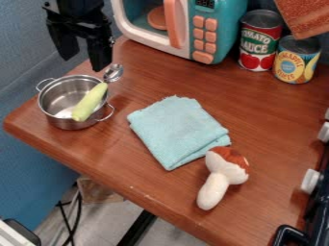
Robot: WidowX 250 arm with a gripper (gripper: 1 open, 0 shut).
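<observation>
My black gripper (83, 46) hangs at the upper left, above and behind a small steel pot (62, 110), its fingers apart and nothing visible between them. A pale green vegetable-like toy (90, 102) leans in the pot, with a metal spoon (112, 73) sticking up behind it. A folded light blue cloth (178, 133) lies mid-table. A plush toy mushroom (221, 177) with a red-brown cap lies near the front edge.
A toy microwave (206, 29) stands at the back, beside a tomato sauce can (259, 43) and a yellow-label can (295, 63). An orange towel (311, 14) is top right. A black appliance (306, 207) borders the right; the wooden table (129, 173) ends front left.
</observation>
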